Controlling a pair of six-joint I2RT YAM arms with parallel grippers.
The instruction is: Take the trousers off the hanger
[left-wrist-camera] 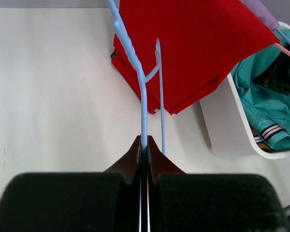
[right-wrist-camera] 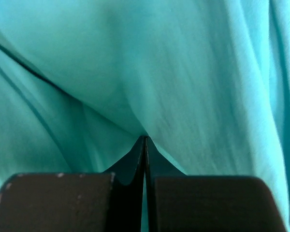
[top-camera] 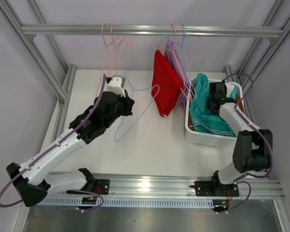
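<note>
My left gripper [top-camera: 128, 104] is shut on a light blue hanger [left-wrist-camera: 144, 106], which carries no garment and hangs in front of it over the open floor. Teal cloth [top-camera: 203, 116] fills a white bin [top-camera: 208, 138] on the right. My right gripper [top-camera: 211, 106] is down on that cloth, shut; in the right wrist view its fingers [right-wrist-camera: 130, 164] press into teal folds [right-wrist-camera: 193, 82], and whether any cloth is between them is unclear.
A red garment [top-camera: 164, 84] and a purple one [top-camera: 176, 63] hang from the rail [top-camera: 150, 30] beside the bin, with pink and blue hangers. Empty pink hangers [top-camera: 106, 48] hang at the left. The white floor in front is clear.
</note>
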